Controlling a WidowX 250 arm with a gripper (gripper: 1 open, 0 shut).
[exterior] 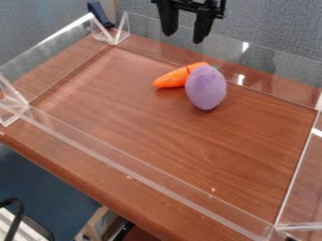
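A black gripper (pixel 185 27) hangs over the back wall of the clear-walled enclosure at the top centre, open, with nothing between its fingers. Below it, on the wooden surface, lie an orange carrot (pixel 174 77) and a purple round object (pixel 206 88), like a ball, in front of the carrot's right end and close against it.
Clear plastic walls (pixel 151 168) border the wooden floor (pixel 126 122) on all sides. Most of the left, middle and front of that floor is bare. A dark blue object (pixel 100 14) stands outside at the back left corner.
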